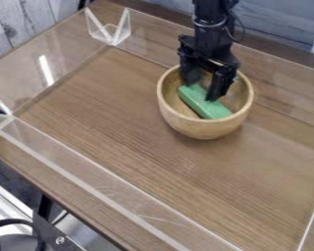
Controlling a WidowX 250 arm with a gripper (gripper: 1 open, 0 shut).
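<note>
The black gripper [207, 65] reaches down from the top into a round wooden bowl [188, 123], its dark fingers spread open over the bowl's back half. A green block [204, 104] lies tilted inside the bowl, under and just in front of the fingers. The fingertips are dark against the bowl's interior, so whether they touch the block is unclear.
A wooden tabletop [121, 167] fills most of the view, mostly clear in front and to the left. A small clear plastic container [107, 29] stands at the back left. Black equipment [16, 235] sits at the lower left corner.
</note>
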